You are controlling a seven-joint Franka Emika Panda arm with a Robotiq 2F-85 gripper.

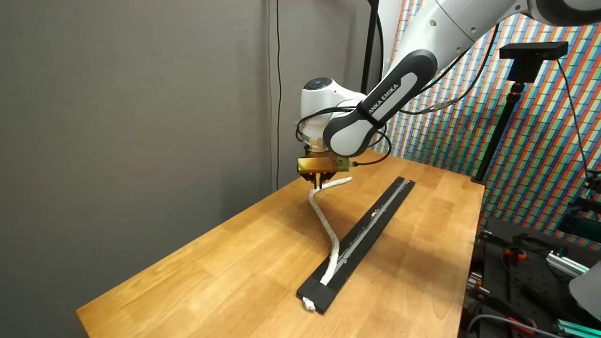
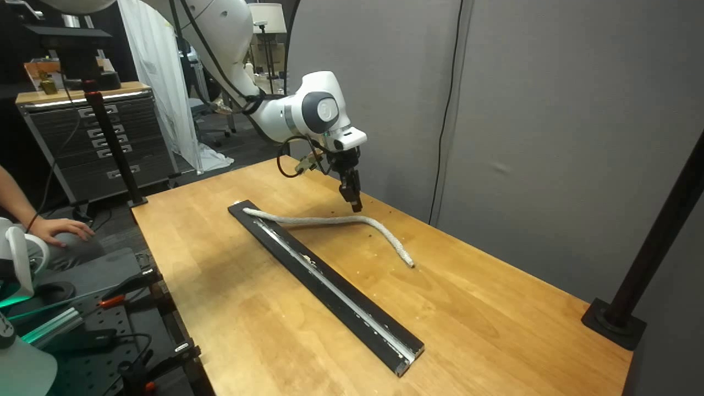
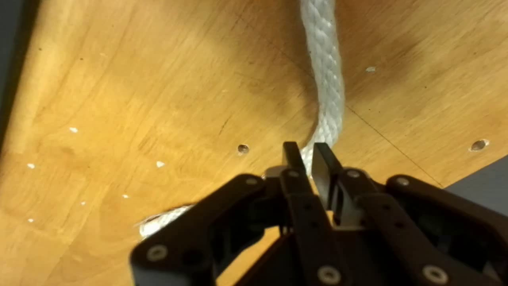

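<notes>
A white braided rope lies on the table, one end run under the black end block of a long grooved bar. From there it leaves the groove and bends across the wood to a loose end. My gripper hangs above the rope's bend, pointing down. Its fingers stand close together with a narrow gap. In the wrist view, the rope passes beneath the fingertips, and its loose end shows at lower left. Nothing appears held.
Around the bar the wooden table is mostly bare. A grey wall runs along one side. Black camera posts stand at the table's corners. A person's hand rests beyond the table edge at left.
</notes>
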